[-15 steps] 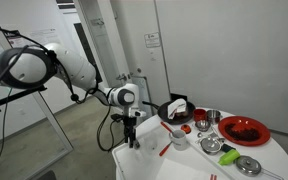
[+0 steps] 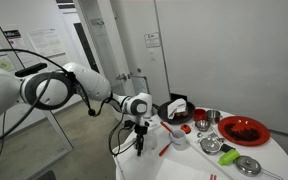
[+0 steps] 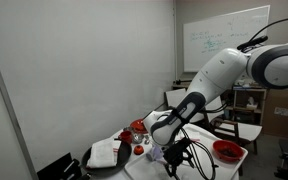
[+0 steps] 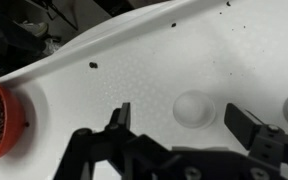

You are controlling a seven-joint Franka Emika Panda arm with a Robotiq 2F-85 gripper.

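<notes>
My gripper is open, with its two dark fingers apart and nothing held between them. In the wrist view, a small round translucent object [image 4: 193, 108] lies on the white table in the area framed by the fingers, a little beyond the line of their tips. Exterior view 1 has the gripper [image 2: 140, 144] low over the left part of the table, pointing down. From the other side, exterior view 2 shows the gripper [image 3: 171, 163] near the tabletop; the small object cannot be made out there.
An orange-red container [image 4: 8, 122] with dark contents stands at the wrist view's left. A white cup [image 2: 178, 140], black pan [image 2: 165, 113], red plate [image 2: 243, 130], green item [image 2: 228, 157] and lidded pan [image 2: 248, 165] occupy the table's middle and right. The front is mostly clear.
The arm has swung slightly to the right and lower in exterior view 1, bringing the gripper closer to the table. The tabletop objects appear unmoved.
</notes>
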